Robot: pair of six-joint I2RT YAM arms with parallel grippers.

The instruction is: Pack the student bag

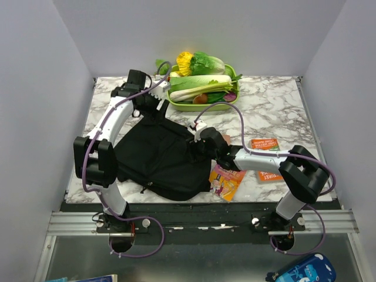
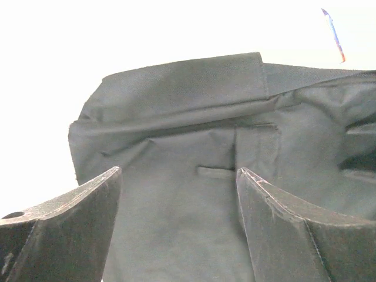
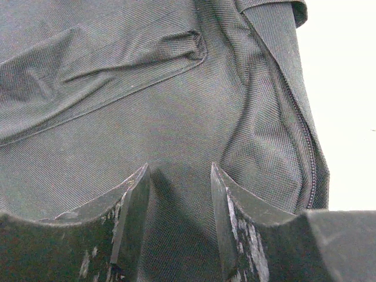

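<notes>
A black fabric bag [image 1: 161,173] lies flat on the marble table. My left gripper [image 1: 157,108] is raised over the bag's upper end; in the left wrist view its fingers [image 2: 82,229] stand apart with fabric below and nothing visibly held. My right gripper [image 1: 197,147] is over the bag's right side; in the right wrist view its open fingertips [image 3: 141,176] are close above the fabric, beside a zipper [image 3: 302,135]. Colourful books [image 1: 229,185] lie right of the bag, partly under the right arm.
A green bin [image 1: 182,106] of vegetables stands at the back. Orange booklets [image 1: 264,143] lie at the right. A blue case [image 1: 305,270] is off the table's front at the lower right. The table's back right is clear.
</notes>
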